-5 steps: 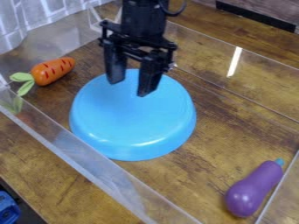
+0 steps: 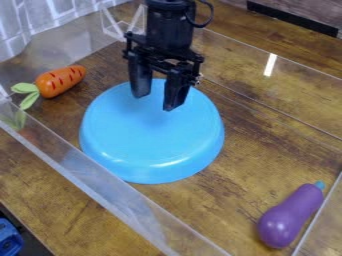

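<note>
A black gripper (image 2: 156, 82) hangs over the back half of a large light-blue round disc (image 2: 150, 135), its two fingers spread apart. Whether its tips touch the disc is hard to tell. An orange toy carrot (image 2: 59, 82) with green leaves lies to the left, and a purple toy eggplant (image 2: 289, 218) lies at the lower right.
The wooden surface (image 2: 201, 215) is otherwise clear right of and below the disc. Transparent walls run along the left and right. A blue object (image 2: 7, 238) shows at the lower-left edge.
The gripper has shifted slightly over the last second and looks a little narrower in spread than before. The disc, carrot and eggplant have not visibly moved.
</note>
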